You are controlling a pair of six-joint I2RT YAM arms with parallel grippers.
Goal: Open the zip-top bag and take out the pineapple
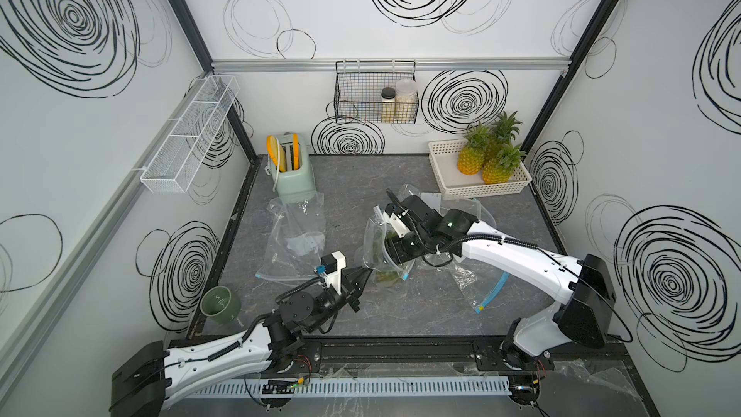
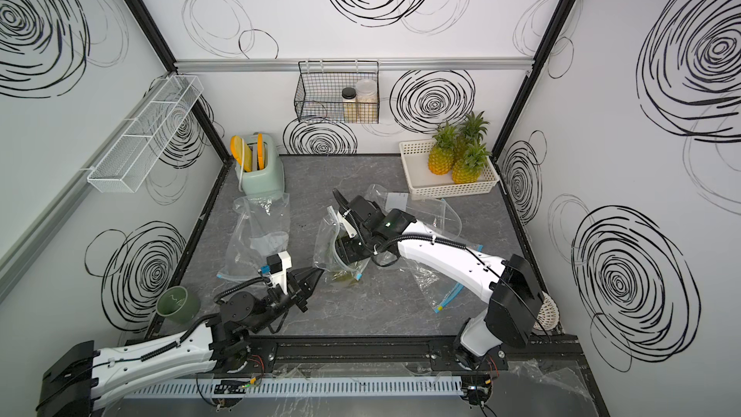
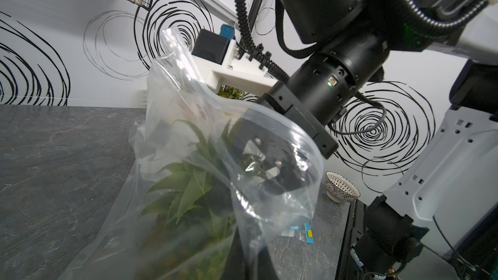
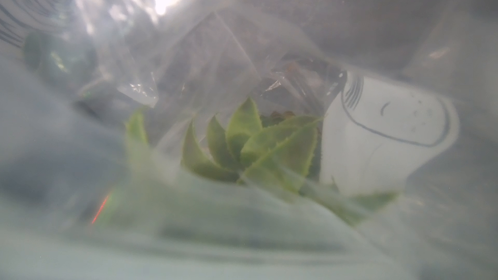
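A clear zip top bag (image 1: 374, 235) stands mid-table with a green-leaved pineapple (image 3: 186, 191) inside. My right gripper (image 2: 347, 247) reaches down inside the bag's mouth; its fingers are hidden by plastic and arm, and its wrist view shows pineapple leaves (image 4: 249, 140) through cloudy plastic. My left gripper (image 1: 362, 278) is low at the bag's near-left side, shut; the bag's plastic hangs in front of its tips in the left wrist view.
Flat empty bags (image 1: 289, 239) lie left and right. A white basket (image 1: 474, 185) of pineapples stands back right, a green toaster back left, a green cup (image 1: 220, 305) front left. The back middle of the table is clear.
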